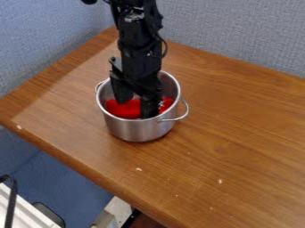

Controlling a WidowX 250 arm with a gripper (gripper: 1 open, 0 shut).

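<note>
A steel pot (141, 130) with two side handles stands on the wooden table toward the left-middle of the camera view. Red material (123, 109) lies inside it. My black gripper (136, 94) hangs down from above into the pot, its fingers open and spread over the red contents. Whether the fingertips touch the red material cannot be told, as the pot and the gripper's body partly hide them.
The wooden table (238, 134) is clear to the right of the pot and in front of it. Grey-blue walls border the back and left. A white object (18, 214) is off the table's lower-left edge.
</note>
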